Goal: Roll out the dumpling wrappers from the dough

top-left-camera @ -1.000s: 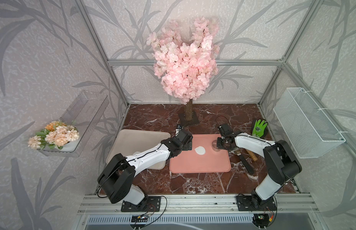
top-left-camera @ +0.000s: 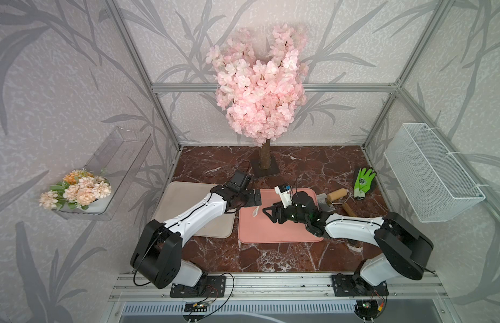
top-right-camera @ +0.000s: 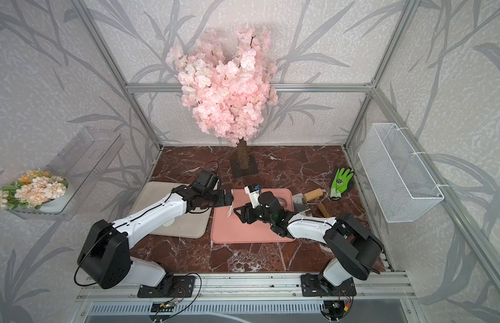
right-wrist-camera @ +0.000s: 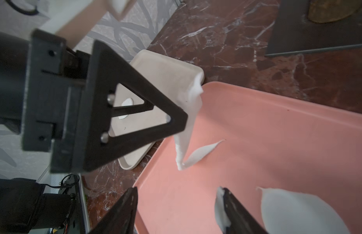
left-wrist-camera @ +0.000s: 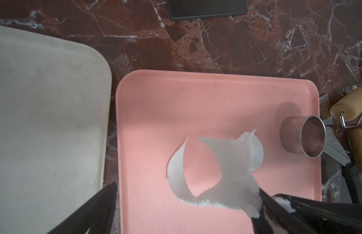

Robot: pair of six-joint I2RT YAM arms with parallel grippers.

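Observation:
A torn white dough scrap point(left-wrist-camera: 231, 167) clings to one finger of my left gripper, which stands open over the pink tray point(left-wrist-camera: 181, 97). In the right wrist view the scrap point(right-wrist-camera: 186, 128) hangs down from that finger, its lower end near or on the tray. My right gripper is open beside it, with a white bit of dough point(right-wrist-camera: 220, 210) against one finger. A round wrapper lies on the pink tray, partly covered by the scrap in the left wrist view. The metal ring cutter point(left-wrist-camera: 296, 134) stands at the tray's right side.
On the left is a cream tray point(left-wrist-camera: 48, 117) with a small white round point(right-wrist-camera: 125, 107) on it. A wooden roller point(top-left-camera: 337, 195) and a scraper point(left-wrist-camera: 336, 150) lie right of the pink tray. Behind stands the blossom tree's base point(top-left-camera: 266, 168).
My right gripper has left the ring cutter and moved left across the pink tray, close to the left gripper. The left gripper has drawn back to the left.

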